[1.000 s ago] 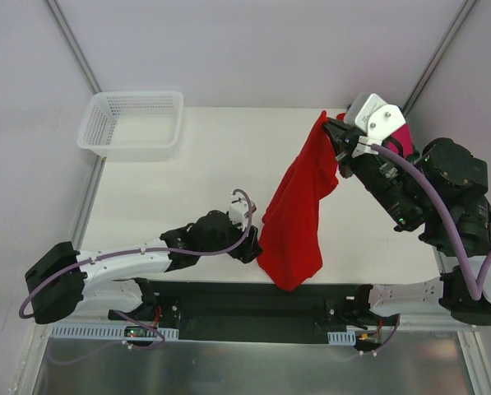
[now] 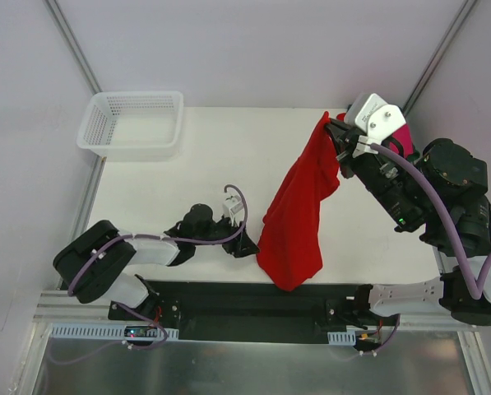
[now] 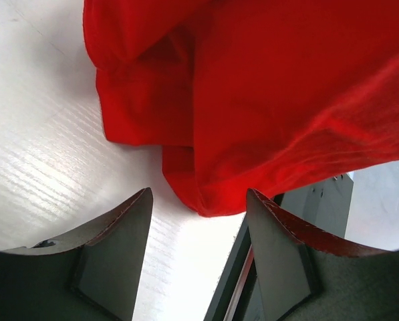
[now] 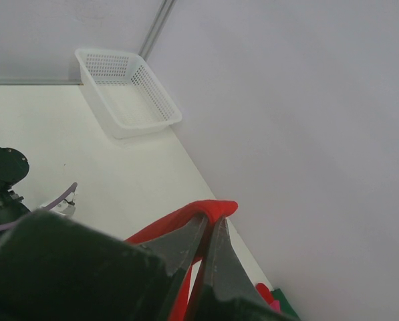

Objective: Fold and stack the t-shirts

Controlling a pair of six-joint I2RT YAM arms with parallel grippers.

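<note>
A red t-shirt (image 2: 294, 222) hangs from my raised right gripper (image 2: 335, 127), which is shut on its top; in the right wrist view a red fold (image 4: 212, 207) pokes from between the fingertips. The shirt's lower part rests at the front edge of the white table. My left gripper (image 2: 247, 247) is low, just left of that lower part. In the left wrist view its open fingers (image 3: 119, 254) stand short of the red cloth (image 3: 266, 100), with nothing between them.
A white basket (image 2: 130, 123) sits at the back left. More red and pink cloth (image 2: 401, 136) lies at the back right, partly behind the right arm. The table's middle and left (image 2: 179, 173) are clear.
My left gripper has shifted slightly, while its arm's elbow moved. The right gripper and shirt look unchanged.
</note>
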